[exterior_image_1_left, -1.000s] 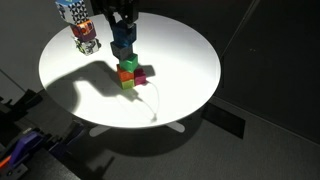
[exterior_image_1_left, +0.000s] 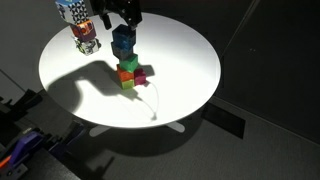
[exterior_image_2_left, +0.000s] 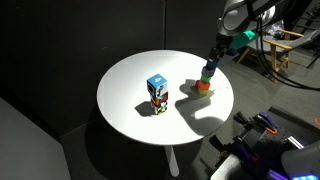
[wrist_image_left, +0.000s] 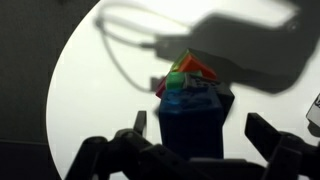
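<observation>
A tower of small coloured blocks stands on the white round table. On top sits a dark blue block (exterior_image_1_left: 123, 34), above a dark block (exterior_image_1_left: 122, 51), a green block (exterior_image_1_left: 128, 63), an orange block (exterior_image_1_left: 126, 75) and a yellow-green block (exterior_image_1_left: 127, 84). A magenta block (exterior_image_1_left: 140, 77) is beside the tower's lower part. My gripper is open over the tower top, its fingers (wrist_image_left: 140, 122) spread on either side of the blue block (wrist_image_left: 192, 125), with a visible gap at each side. The lower blocks are partly hidden in the wrist view.
A second stack with a blue box (exterior_image_2_left: 157, 84) on top and patterned cubes below stands apart on the table (exterior_image_2_left: 110, 85). Much of the tabletop is bare. A chair is beyond the table.
The blue block at the tower's top sits slightly lower and nearer in line with the blocks below than a second ago. My gripper's fingers show farther apart. The lower blocks look unmoved.
</observation>
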